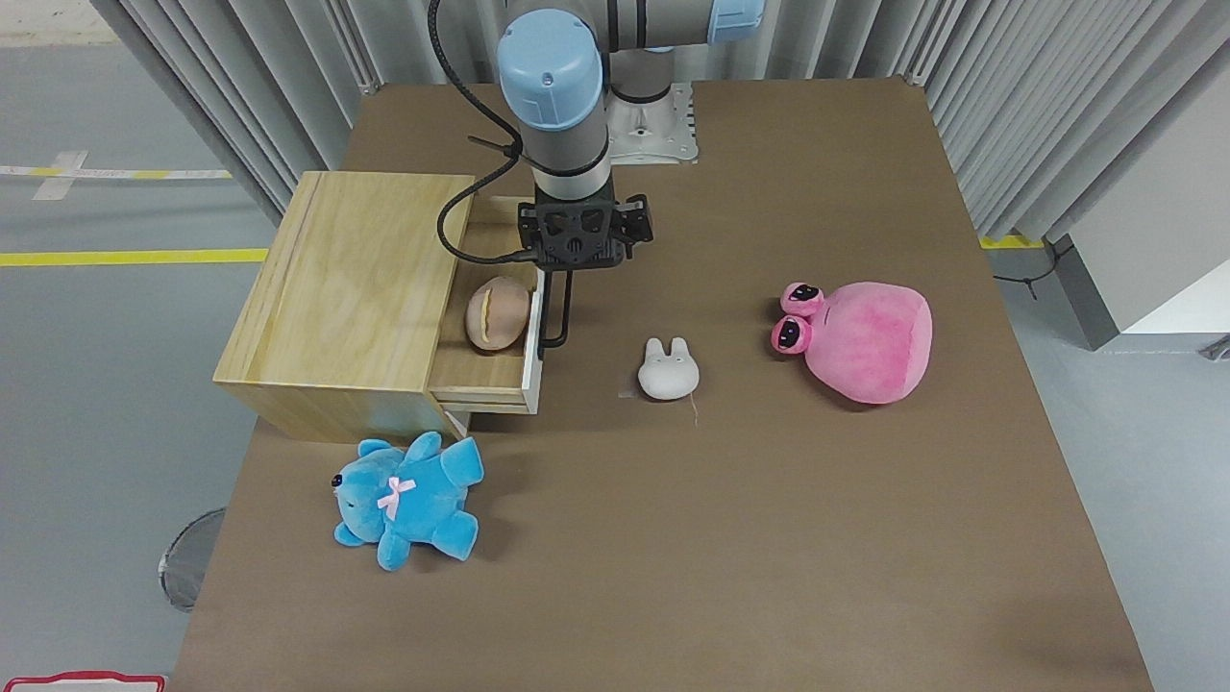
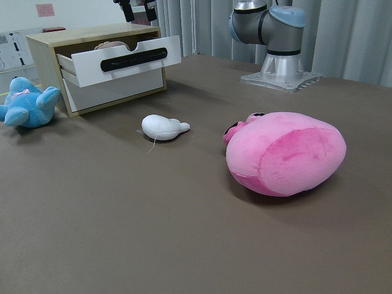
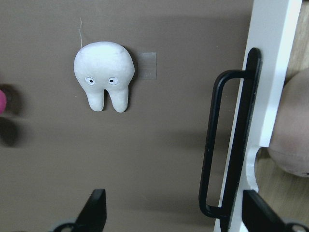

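Observation:
My gripper hangs open above the outer edge of a pulled-out drawer (image 2: 86, 68) in a wooden cabinet (image 1: 334, 277). In the wrist view one finger is by the black handle (image 3: 210, 140), the other over the table, with nothing held. A round beige plush (image 1: 497, 313) lies inside the drawer. On the table beside it sits a small white plush (image 3: 104, 72) with two long ears and eyes.
A blue teddy bear (image 1: 405, 502) lies at the cabinet's front corner. A pink plush (image 1: 865, 344) with big eyes lies to the right of the white one. The front of the table (image 1: 692, 588) is clear.

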